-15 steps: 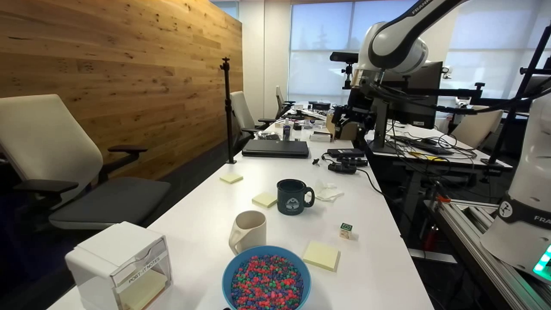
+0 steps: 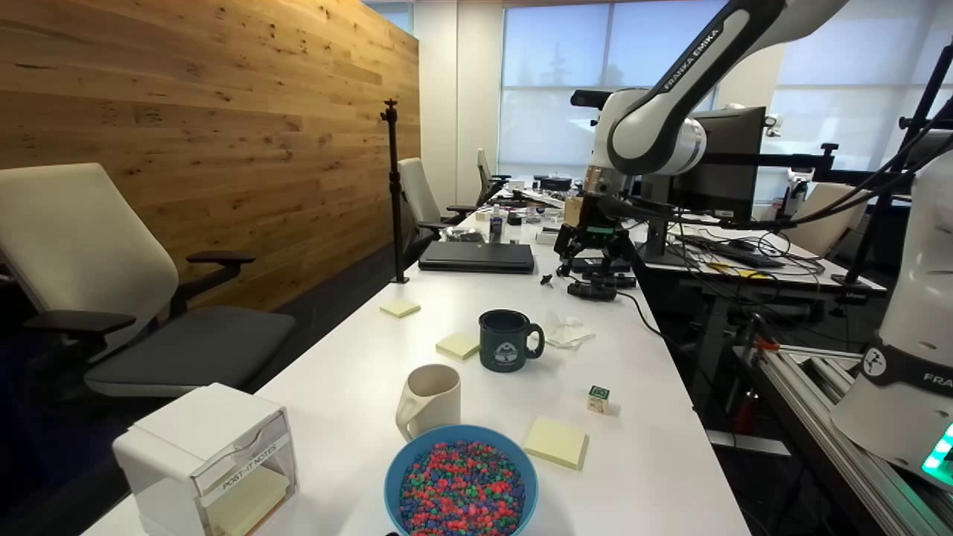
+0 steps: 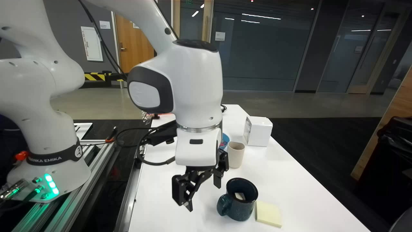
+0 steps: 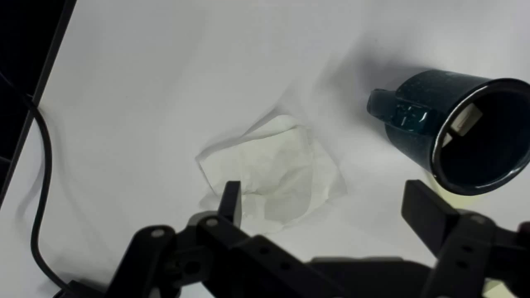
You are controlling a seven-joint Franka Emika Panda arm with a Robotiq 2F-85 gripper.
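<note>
My gripper stands open above the table, its two fingers wide apart with nothing between them. Below it in the wrist view lies a crumpled white tissue (image 4: 283, 174), flat on the table. To the right of the tissue a dark teal mug (image 4: 422, 114) stands upright, its handle pointing toward the tissue; small pale pieces (image 4: 466, 119) show inside. In exterior view 1 the gripper (image 2: 594, 259) is up and behind the mug (image 2: 502, 341) and the tissue (image 2: 566, 331). Exterior view 2 has the gripper (image 3: 201, 189) left of the mug (image 3: 240, 208), with the tissue out of sight.
A cream mug (image 2: 435, 398) and a blue bowl (image 2: 393, 496) of colourful beads stand nearer exterior camera 1. Sticky-note pads (image 2: 555, 442), a small cube (image 2: 598, 399) and a white dispenser (image 2: 205, 455) are around them. Behind lie a black laptop (image 2: 478, 257) and a cable (image 4: 44, 188).
The arm has come left and lower in exterior view 1, bringing the gripper from over the far right edge to behind the tissue. The objects on the table have not moved.
</note>
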